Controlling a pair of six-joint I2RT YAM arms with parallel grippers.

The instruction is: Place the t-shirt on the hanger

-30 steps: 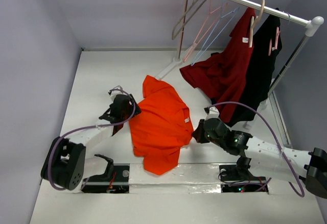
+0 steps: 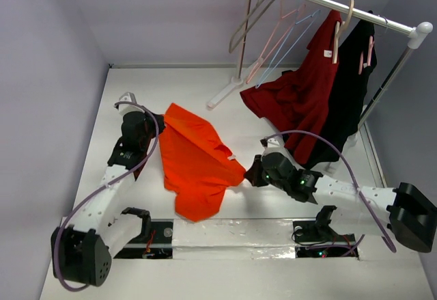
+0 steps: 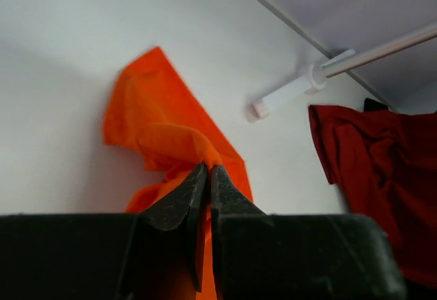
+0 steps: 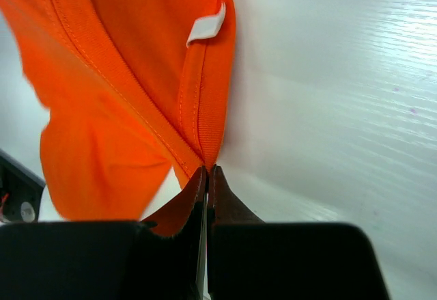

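Note:
An orange t-shirt (image 2: 194, 163) is stretched across the table between my two grippers. At its left edge my left gripper (image 2: 161, 124) is shut on the cloth; in the left wrist view a raised fold of the shirt (image 3: 179, 143) runs into the fingertips. On the right side my right gripper (image 2: 247, 175) is shut on the collar edge, close to a white label (image 4: 207, 26). Empty hangers hang on the rack: a grey one (image 2: 239, 37), a pink one (image 2: 273, 37) and a blue one (image 2: 290, 44).
The rack's rail (image 2: 328, 3) crosses the back right, its white foot (image 2: 224, 93) behind the shirt. A dark red garment (image 2: 307, 85) and a black garment (image 2: 341, 105) hang there. Bare table lies at the back left.
My left gripper has moved left and towards the back, pulling the shirt with it. My right gripper has shifted a little left with the collar. The shirt now looks narrower and creased.

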